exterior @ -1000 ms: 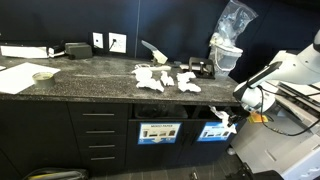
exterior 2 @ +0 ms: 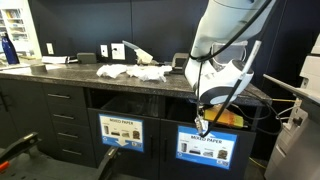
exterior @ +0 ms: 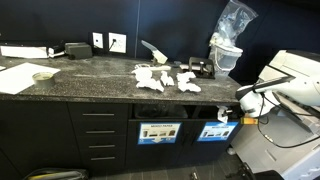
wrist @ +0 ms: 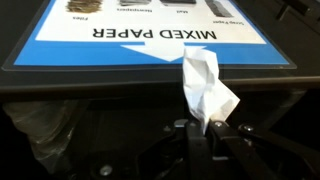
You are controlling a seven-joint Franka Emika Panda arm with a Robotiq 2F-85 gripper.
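A crumpled piece of white paper (wrist: 205, 85) stands up from the tips of my gripper in the wrist view. The fingers are shut on its lower end. Behind it is the blue and white "MIXED PAPER" sign (wrist: 165, 45), upside down in this view, with a dark opening beside its edge. In exterior view 2 the gripper is small and low, in front of the right-hand bin's sign (exterior 2: 203, 147). More crumpled white papers (exterior: 188, 82) lie on the dark countertop (exterior: 90, 80).
A second signed bin (exterior: 159, 132) stands to the left under the counter. Its sign also reads "MIXED PAPER" (exterior 2: 122, 131). Drawers (exterior: 100, 130) lie farther left. A clear-bagged container (exterior: 232, 25) hangs at the back right, and a round tin (exterior: 43, 78) sits on the counter.
The arm has sunk and the white paper has shifted up toward the right-hand bin's opening. The paper hung lower in front of the sign a second ago. The papers on the counter have not moved.
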